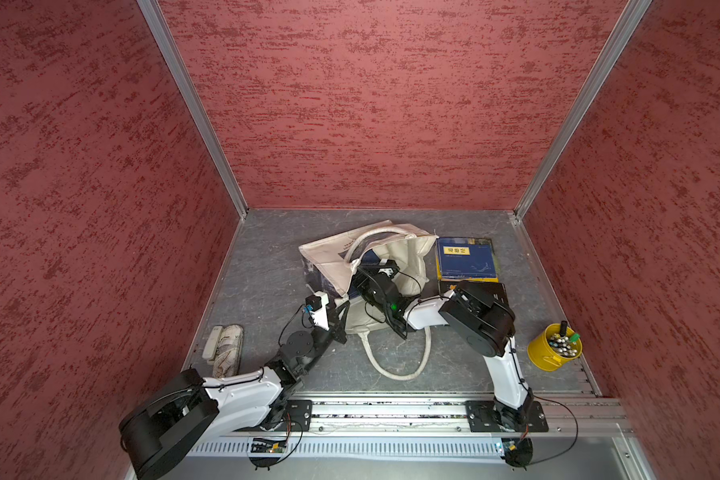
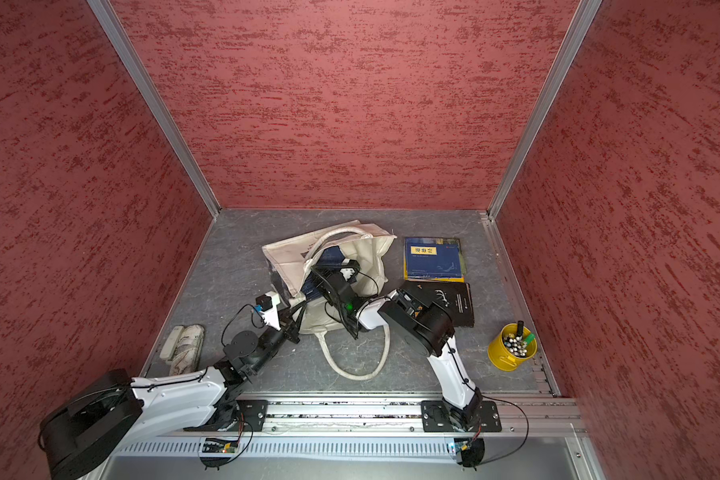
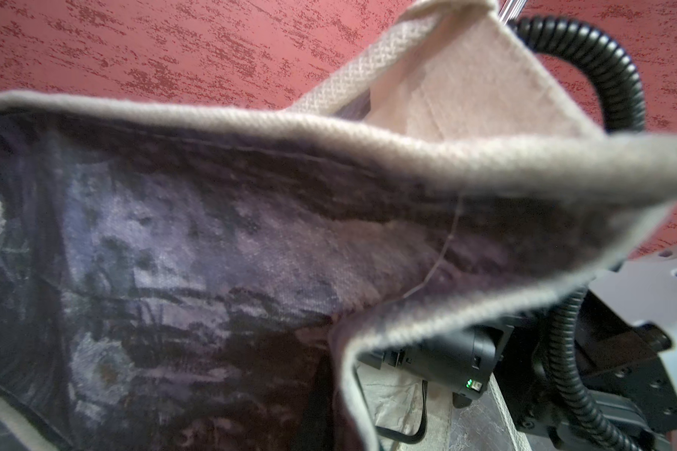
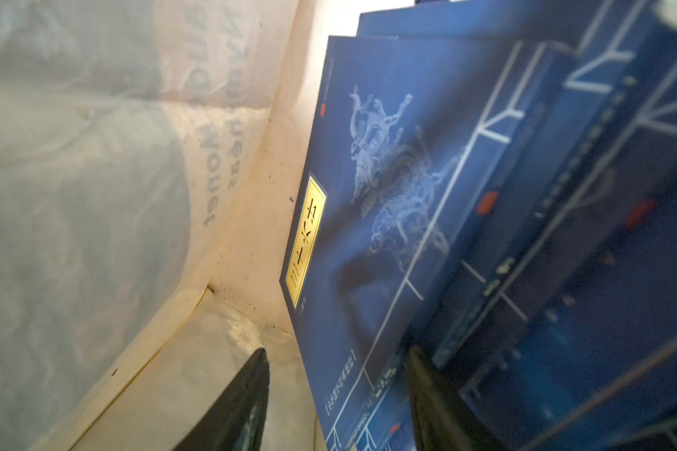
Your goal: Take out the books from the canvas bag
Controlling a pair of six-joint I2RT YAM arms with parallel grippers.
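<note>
The canvas bag lies with its opening toward the front. My left gripper is shut on its near left edge, and in the left wrist view the bag's rim folds down sharply, with the fingertips mostly hidden. Inside the bag, my right gripper is open. Blue books lean together in there; the lower part of the nearest one shows between my right fingers, but contact cannot be judged. In the top right view, dark blue books show through the opening.
Right of the bag lie a blue book over a yellow-edged one and a black book. A yellow bucket of pens stands farther right. A whitish shoe-like item sits at left. The bag's front handle loops over the table.
</note>
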